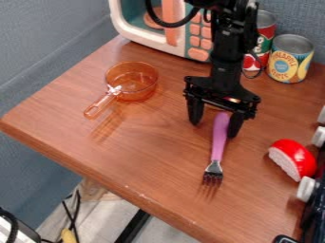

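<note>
My black gripper [216, 114] hangs over the middle-right of the wooden table, at the handle end of a pink-handled fork [218, 144]. The fork lies lengthwise with its metal tines toward the front edge. The top of the handle is partly hidden between the fingers; I cannot tell whether they grip it.
An orange transparent pan [131, 78] sits at the left. A toy microwave [165, 33] and cans [291, 59] stand at the back. A red-and-white object [292, 158] and dark items [314, 214] line the right. The front-left table is clear.
</note>
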